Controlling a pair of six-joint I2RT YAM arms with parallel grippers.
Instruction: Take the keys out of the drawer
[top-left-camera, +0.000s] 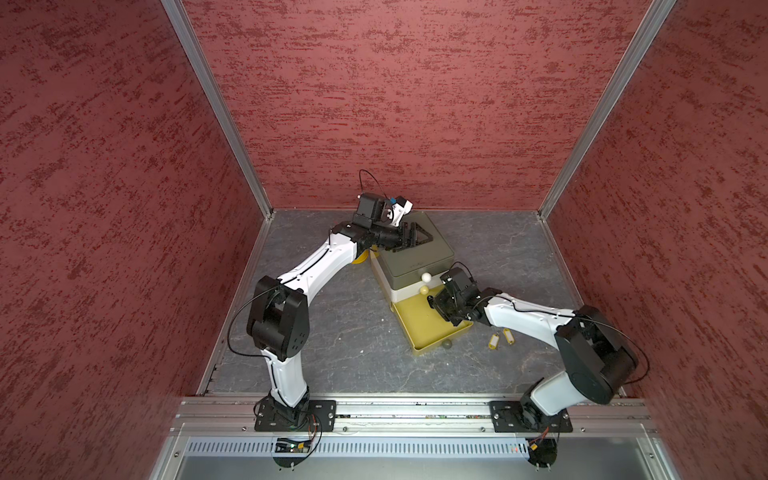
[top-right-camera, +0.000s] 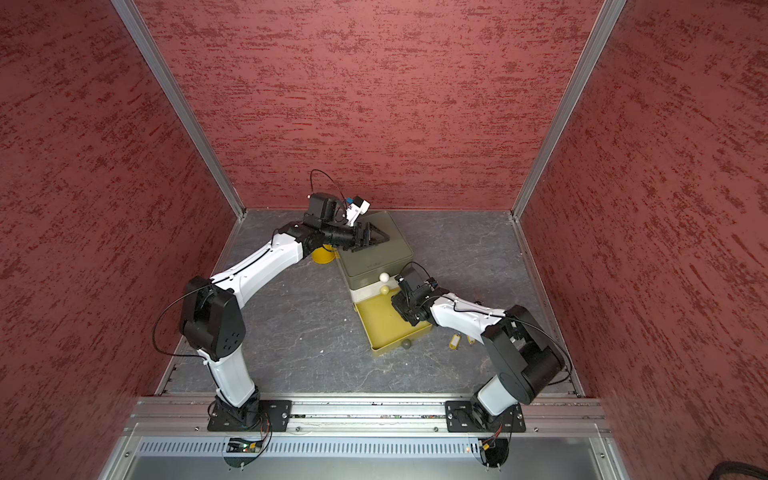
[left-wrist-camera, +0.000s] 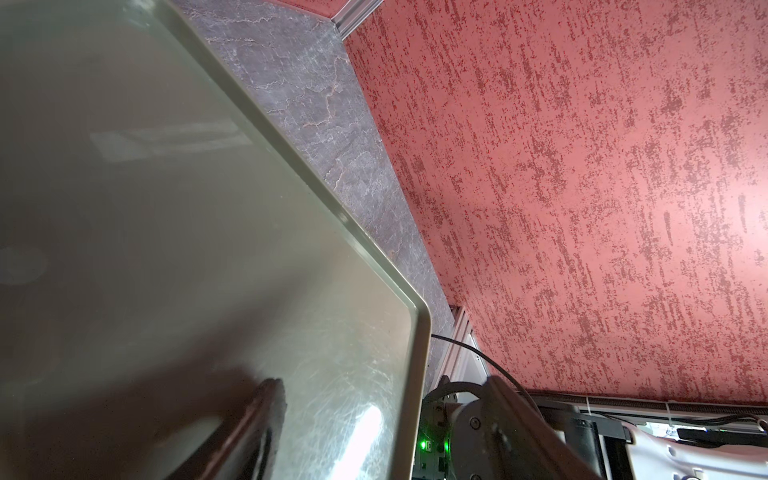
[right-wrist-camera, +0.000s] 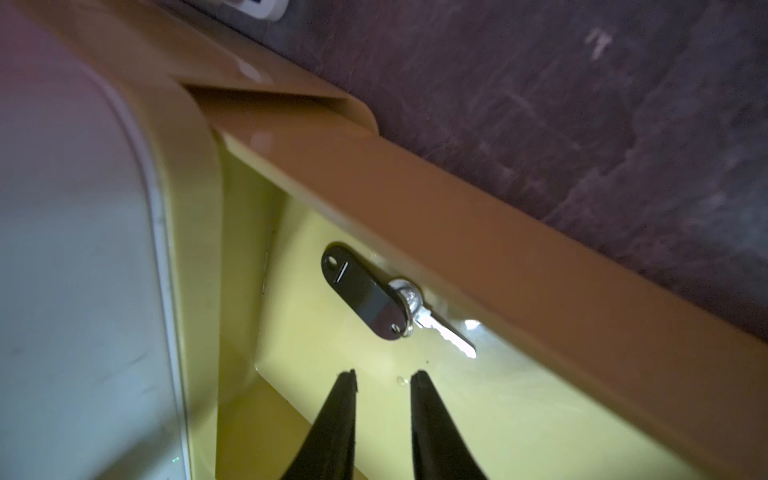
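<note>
The open yellow drawer (top-left-camera: 419, 326) extends from the front of a grey-green cabinet (top-left-camera: 413, 256). Inside, in the right wrist view, lie a black key tag (right-wrist-camera: 360, 294) and a silver key (right-wrist-camera: 444, 332) near the drawer wall. My right gripper is open over the drawer, just short of the keys in that view, with nothing between its fingers. My left gripper is open above the cabinet's top, empty.
A yellow object (top-right-camera: 323, 255) sits left of the cabinet. Small yellow pieces (top-left-camera: 493, 341) lie right of the drawer, and a dark round object (top-left-camera: 446, 344) before it. The back right floor is clear.
</note>
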